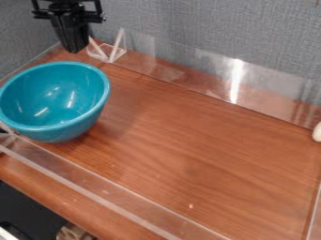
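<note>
My gripper (73,37) hangs at the top left, dark and small, above and behind the teal bowl; its fingertips are too small to make out clearly, and nothing shows held in it. The teal bowl (53,103) sits upright at the left of the wooden table. A clear plastic bracket (105,49) stands at the back left, just right of the gripper.
Clear plastic strips (234,79) run along the back edge and the front left of the table. A white object (316,131) is partly visible at the right edge. The middle and right of the table are clear.
</note>
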